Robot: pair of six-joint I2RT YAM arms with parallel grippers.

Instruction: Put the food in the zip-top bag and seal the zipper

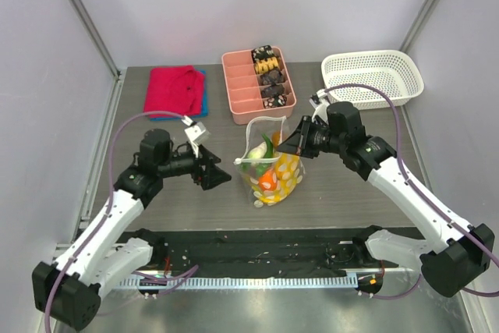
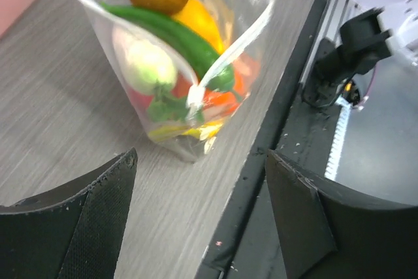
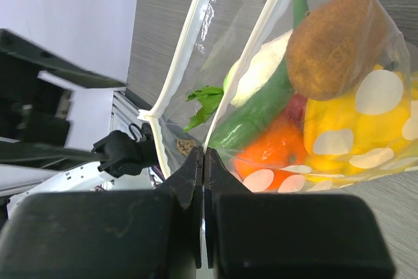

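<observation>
The zip top bag (image 1: 269,185) stands open on the table, holding food: a green pepper (image 3: 248,119), a potato (image 3: 336,44), a white vegetable (image 2: 144,63), orange and yellow pieces. Its white zipper (image 2: 241,44) runs round the top. My right gripper (image 1: 282,148) is shut at the bag's rim; in the right wrist view its tips meet on the near zipper strip, though how much lies between is unclear. My left gripper (image 1: 222,175) is open left of the bag, nothing between its fingers.
A pink divided bin (image 1: 242,83) stands behind the bag, a white basket (image 1: 370,64) at back right, red cloths (image 1: 171,91) on a blue item at back left. The table (image 1: 195,208) is clear at front left.
</observation>
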